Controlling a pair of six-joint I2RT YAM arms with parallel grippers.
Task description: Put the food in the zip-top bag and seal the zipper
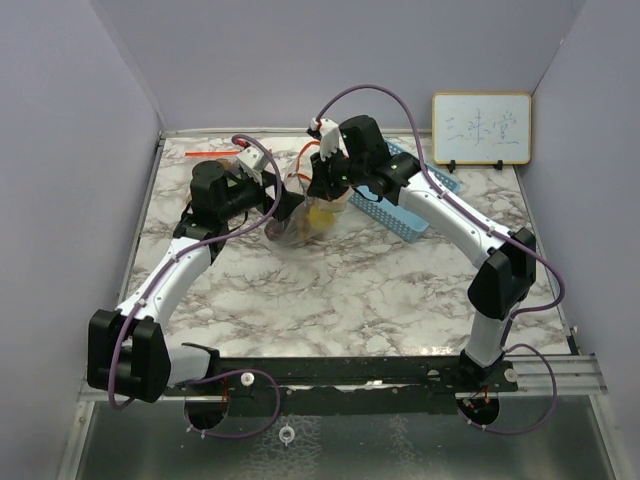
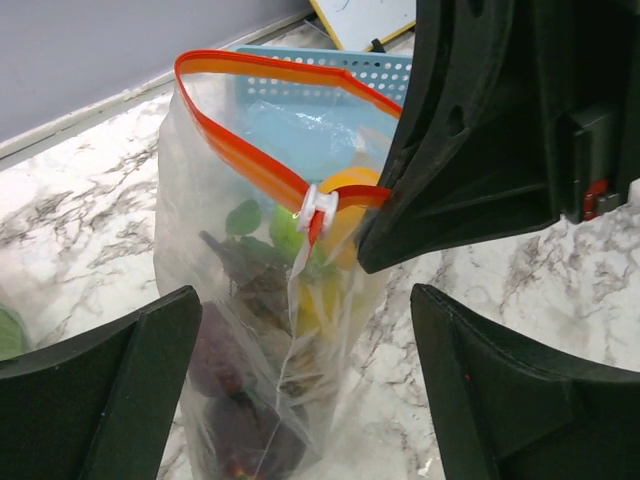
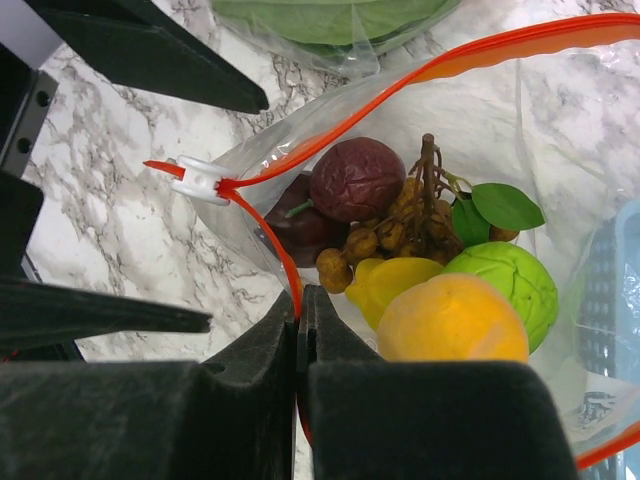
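Note:
The zip bag stands upright with food inside: a purple ball, brown grapes, a yellow pear, a green cabbage-like item and an orange fruit. My right gripper is shut on the red-orange zipper edge near the white slider. My left gripper stands open beside the slider end of the bag, its fingers either side, apparently not closed on it.
A blue basket lies behind and right of the bag. A bag of green produce sits at left. A whiteboard is at back right. The front table is clear.

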